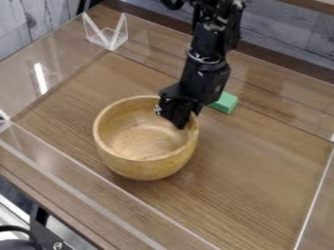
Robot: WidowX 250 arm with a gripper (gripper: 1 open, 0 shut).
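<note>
A large tan wooden bowl (141, 156) sits on the wooden table. My black gripper (183, 109) is at the bowl's far right rim, with its fingers over the rim; it looks shut on that rim, though the fingertips are partly hidden. Behind the gripper, to the right, a green block (224, 104) lies on the table.
The wooden table (261, 186) is clear at the right and front right. A clear V-shaped holder (104, 31) stands at the back left edge. Dark space with cables lies beyond the front left edge.
</note>
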